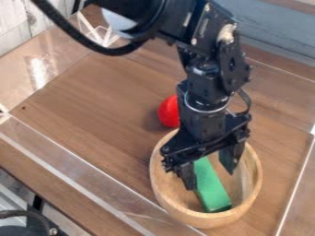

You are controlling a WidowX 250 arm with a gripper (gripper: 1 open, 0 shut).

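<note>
My black gripper [209, 162] hangs over a round wooden bowl [180, 205], with its fingers reaching down inside the rim and apart from each other. A green block [212, 192] lies in the bowl, slanting from the middle toward the front, its upper end partly hidden by the gripper. Whether the fingers touch the block cannot be told. A round red object [169, 112] sits on the table behind the bowl to the left, partly hidden by the arm.
The wooden table [87, 101] is otherwise bare on the left. Clear strips run along its near and right edges. A pale wall [277, 37] stands at the back, and a black cable loops from the arm at the top.
</note>
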